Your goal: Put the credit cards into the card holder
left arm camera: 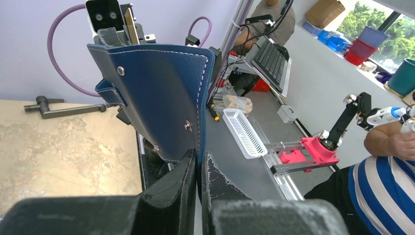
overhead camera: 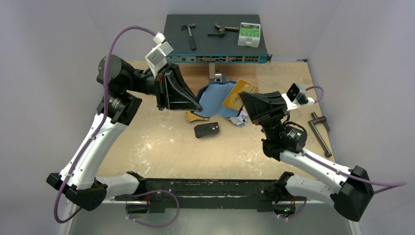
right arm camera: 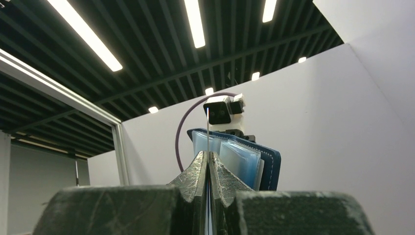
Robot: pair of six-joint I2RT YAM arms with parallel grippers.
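My left gripper (overhead camera: pixel 199 108) is shut on the edge of the blue card holder (overhead camera: pixel 214 98), holding it above the table. In the left wrist view the holder's navy outer side (left arm camera: pixel 151 88) faces me. A yellow card (overhead camera: pixel 237 94) stands tilted against the holder's clear sleeves in the top view, and my right gripper (overhead camera: pixel 241 96) is shut on its right side. Seen edge-on in the right wrist view, the card (right arm camera: pixel 208 129) is a thin upright line between the fingertips, in front of the sleeves (right arm camera: pixel 240 157). Whether its far edge is inside a sleeve, I cannot tell.
Black cards (overhead camera: pixel 207 129) lie on the table below the holder. Yellow cards (overhead camera: pixel 195 116) and pale cards (overhead camera: pixel 240 119) are partly hidden by it. A dark tool (overhead camera: pixel 320 133) lies at the right edge; the table's front is clear.
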